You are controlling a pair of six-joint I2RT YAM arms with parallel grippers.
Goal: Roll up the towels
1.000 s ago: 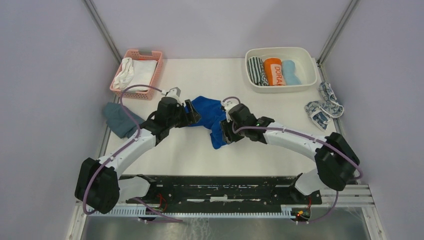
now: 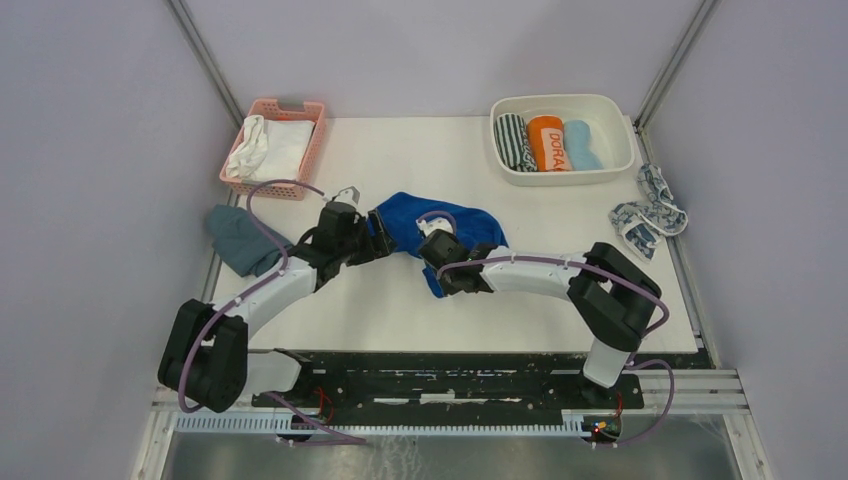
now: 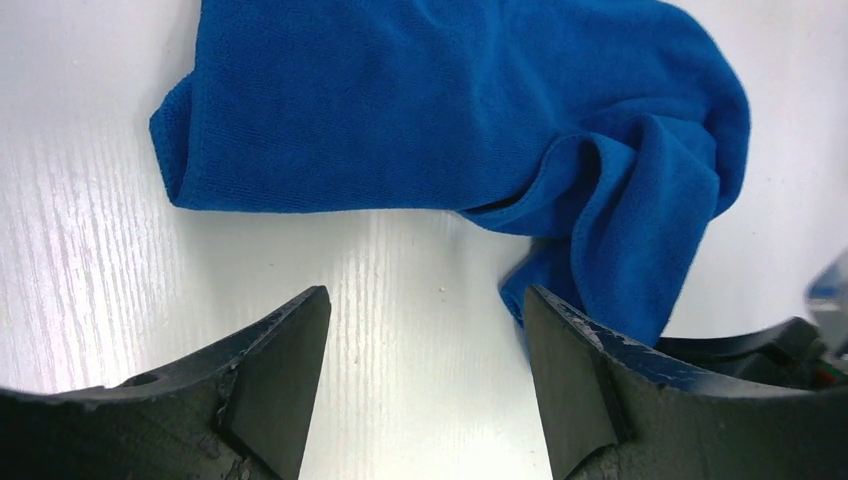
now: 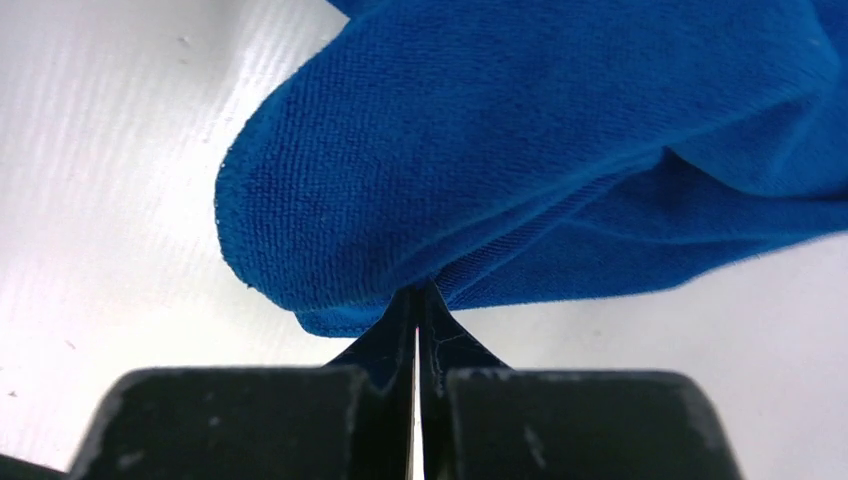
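A blue towel [image 2: 446, 210] lies bunched and partly folded in the middle of the table, its near flap hidden in part by my right arm. My right gripper is shut at the rim of that flap, where the folds draw in to its fingertips; a thin bit of cloth appears pinched there. In the left wrist view, the towel [image 3: 360, 110] has a fairly straight near edge on the left and a raised, creased fold on the right. My left gripper hangs open just short of that edge, with only bare table between its fingers.
A white bin [image 2: 565, 179] at the back right holds several rolled towels. At the back left stands a pink basket [image 2: 313, 150] with white cloths. A grey-blue cloth [image 2: 240, 240] lies at the left edge, a patterned one [image 2: 645, 220] at the right. The front table is clear.
My right gripper has moved left over the towel. The left gripper moved only a little to the left.
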